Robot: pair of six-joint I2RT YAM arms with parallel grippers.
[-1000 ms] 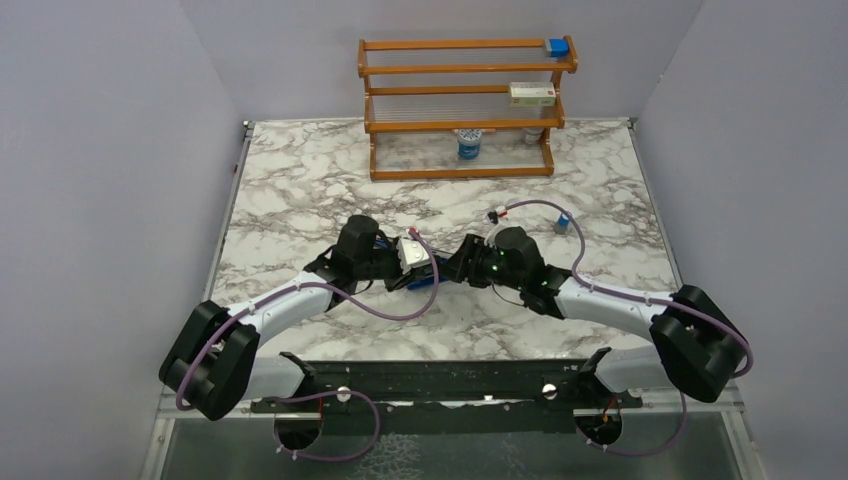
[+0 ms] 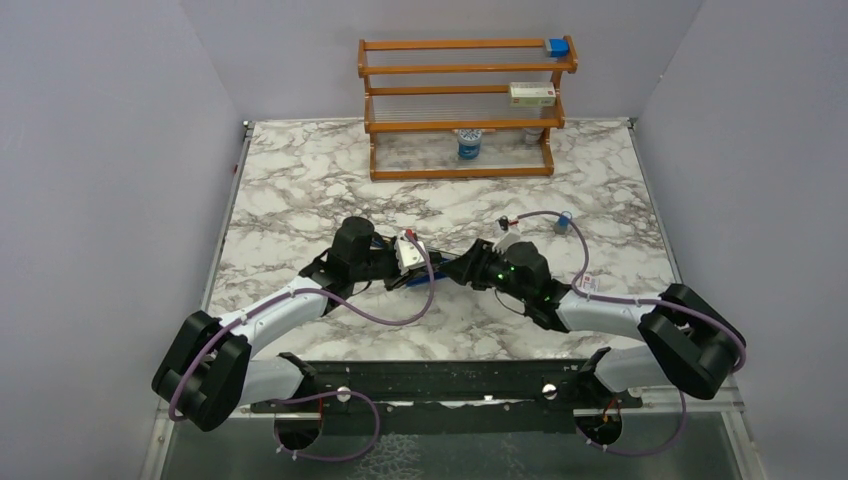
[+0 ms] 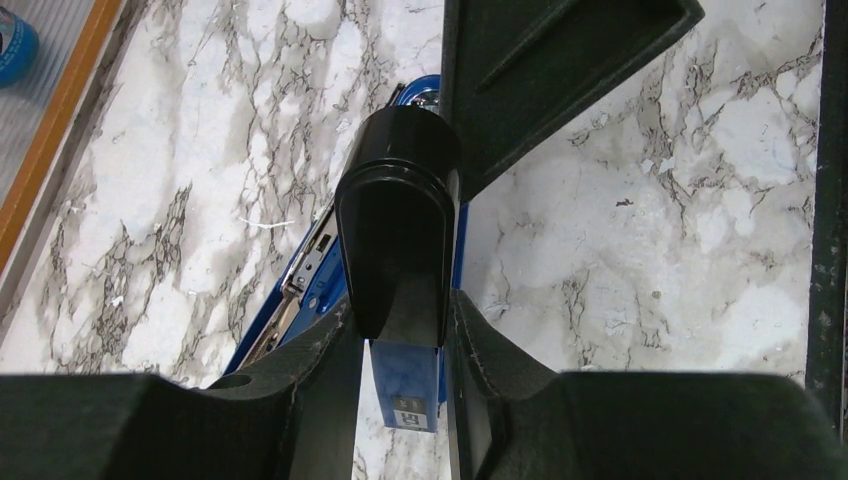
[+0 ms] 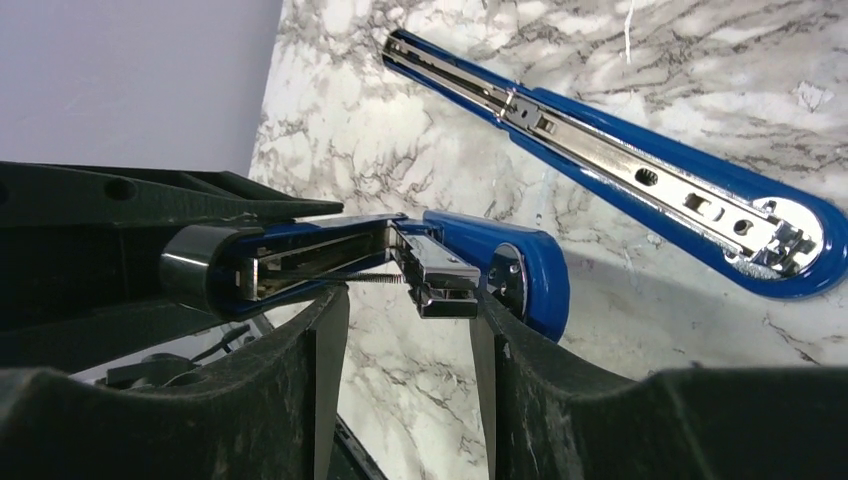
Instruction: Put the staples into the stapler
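Note:
An opened blue stapler lies on the marble table; its base with the metal rail [image 4: 650, 180] stretches across the right wrist view. A second, separate black and blue stapler [image 3: 400, 250] is raised, with my left gripper shut on it. In the right wrist view the second stapler's magazine hangs open, showing a thin spring [image 4: 370, 277] and a metal block [image 4: 440, 270]. My right gripper is part open, its fingers on either side of that block, apart from each other. No staple strip can be made out.
A wooden rack [image 2: 465, 127] stands at the back, holding a blue tub [image 2: 468, 145], a pale box [image 2: 532, 94] and a small blue box [image 2: 557, 47]. A small blue item [image 2: 562, 224] sits at the right. Bare table lies behind and in front of the arms.
My right arm has shifted slightly to the right and forward toward the near edge. The left arm has moved slightly left, still gripping the second stapler's upper arm.

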